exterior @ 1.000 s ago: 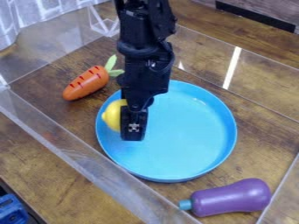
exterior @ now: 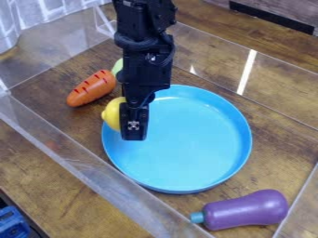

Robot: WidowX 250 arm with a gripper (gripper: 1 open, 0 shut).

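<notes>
My black gripper reaches down over the left part of a blue plate, shut on a yellow object that is mostly hidden behind its fingers. The yellow object is at the plate's left rim; whether it touches the plate I cannot tell.
An orange carrot toy with a green top lies to the left behind the plate. A purple eggplant toy lies at the front right. Clear plastic walls cross the left and right, and a blue bin shows at the bottom left corner.
The gripper and yellow object have shifted slightly left and up in the view. The carrot, plate and eggplant have stayed put.
</notes>
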